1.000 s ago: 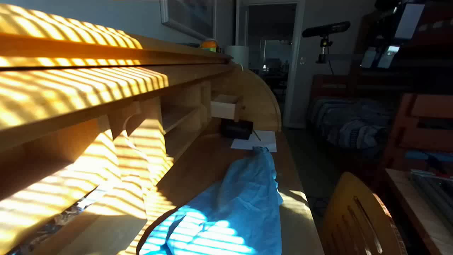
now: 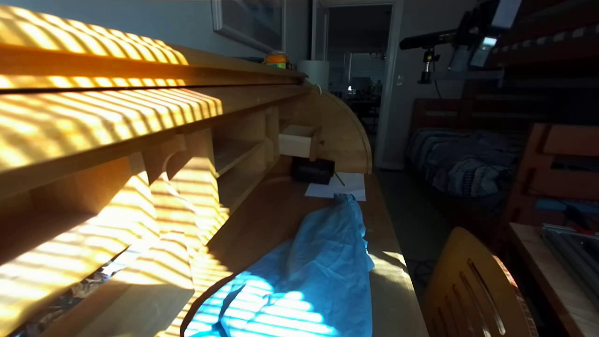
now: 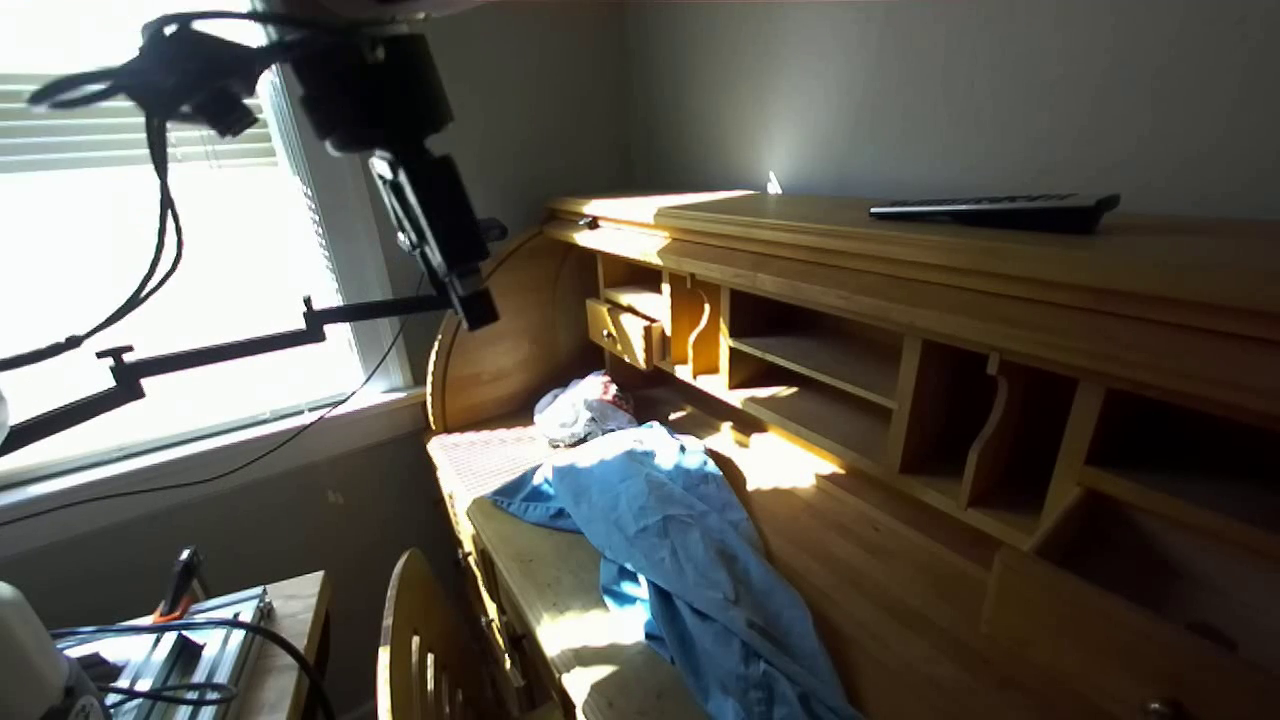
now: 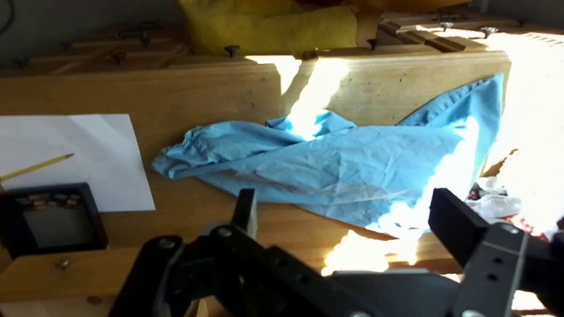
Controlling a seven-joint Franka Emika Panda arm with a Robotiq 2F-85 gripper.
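Observation:
A crumpled blue cloth point(image 4: 338, 164) lies stretched along the wooden desktop, bunched at one end and spread wider at the other, with sun patches across it. In the second exterior view the same cloth point(image 3: 672, 540) reaches over the desk's front portion. My gripper is open above the desk, its dark fingers wide apart and nothing held between them. From the second exterior view, the gripper point(image 3: 474, 306) hangs well above the desktop, clear of the cloth. Only part of it point(image 2: 474, 50) shows at the upper right of the first exterior view.
White paper point(image 4: 105, 158) with a pencil point(image 4: 37, 168) and a black tray point(image 4: 98, 222) lie beyond the cloth's bunched end. Cubbyholes point(image 3: 828, 360) line the desk's back; a small drawer point(image 3: 621, 332) juts out. A chair point(image 2: 471, 286) stands at the front. Bare desktop point(image 3: 864, 552) lies behind the cloth.
In the first exterior view my gripper has moved left, toward the desk, and now overlaps the camera on its stand. The cloth has not moved.

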